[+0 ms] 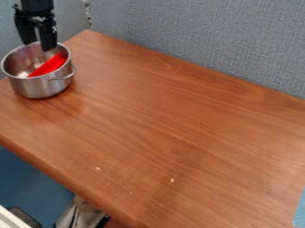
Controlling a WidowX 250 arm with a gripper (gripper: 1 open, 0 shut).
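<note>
My black gripper (36,32) is at the top left, pointing down over the back of a steel pot (45,84) on the wooden table's left end. Its fingers look apart, with nothing visible between them; the lower tip reaches to about the pot's back rim. A red object (49,64) lies inside the pot, below the gripper.
The wooden table (179,125) is bare across the middle and right. A grey fabric partition (202,40) runs along the back. Below the front left edge are a blue floor and some equipment in the corner.
</note>
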